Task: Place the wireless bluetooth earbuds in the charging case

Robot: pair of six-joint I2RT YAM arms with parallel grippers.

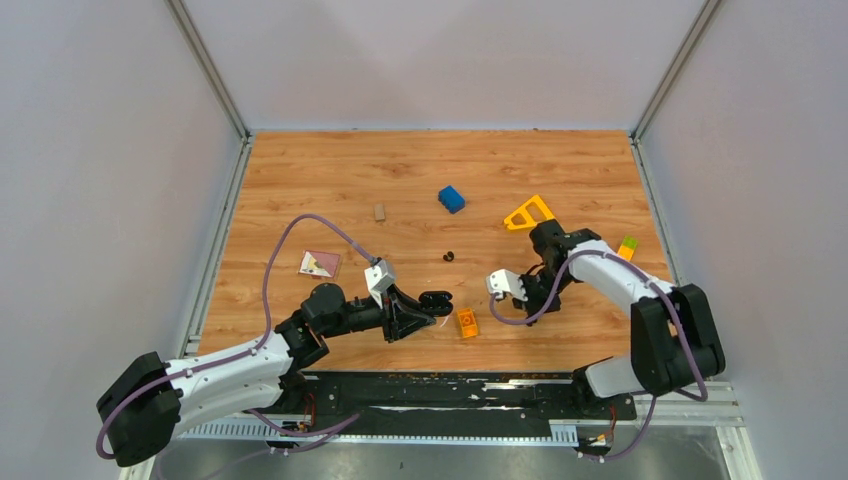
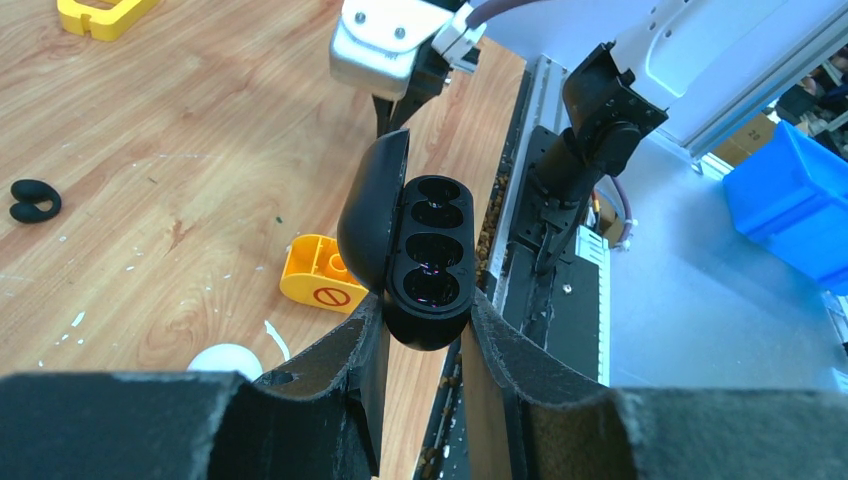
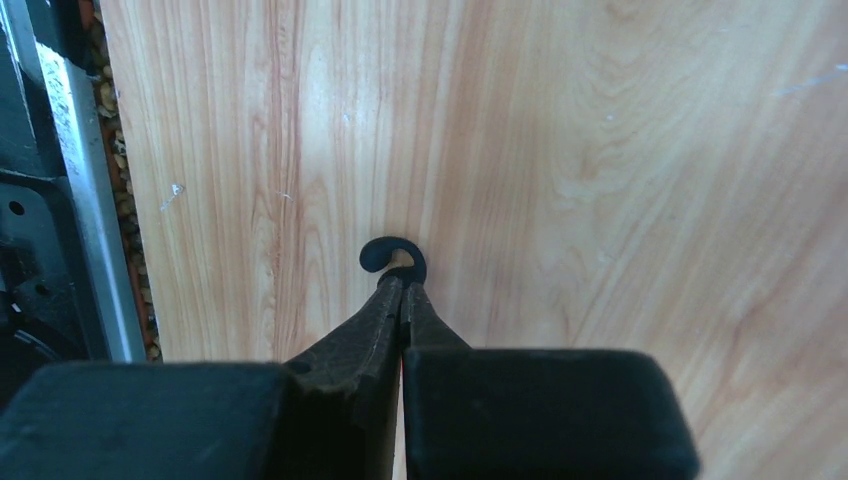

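My left gripper is shut on the black charging case [image 2: 432,270], holding it above the table with its lid open and its cavities visible. The case [image 1: 436,300] is left of my right gripper [image 1: 531,312] in the top view. The right gripper points down at the wood, shut on a black earbud [image 3: 381,252] with a curved loop showing beyond the fingertips. Another black earbud [image 2: 34,205] lies on the table [image 1: 420,170], behind the case in the top view [image 1: 448,256].
An orange brick [image 1: 467,323] lies near the front edge, beside the case. A blue brick [image 1: 451,199], a yellow triangle [image 1: 520,218], a tan block [image 1: 379,212] and a flat pink piece [image 1: 319,263] are spread around. The back of the table is clear.
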